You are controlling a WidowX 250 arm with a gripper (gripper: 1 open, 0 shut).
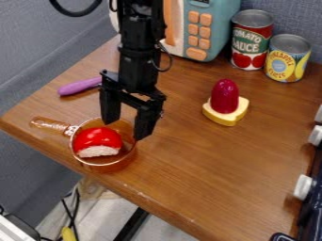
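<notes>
My black gripper (pixel 127 119) hangs over a small copper pan (pixel 107 164) near the table's left front edge, its fingers apart, above and right of the red and white piece (pixel 97 140) in the pan. The pan's handle (pixel 53 125) points back-left. I cannot make out anything held between the fingers.
A purple object (pixel 79 86) lies back-left. A red oval on a yellow base (pixel 228 117) stands right of centre. Two cans (pixel 249 42) and a toy microwave (pixel 195 24) stand at the back. A dark appliance (pixel 306 198) lines the right edge. The centre-front is clear.
</notes>
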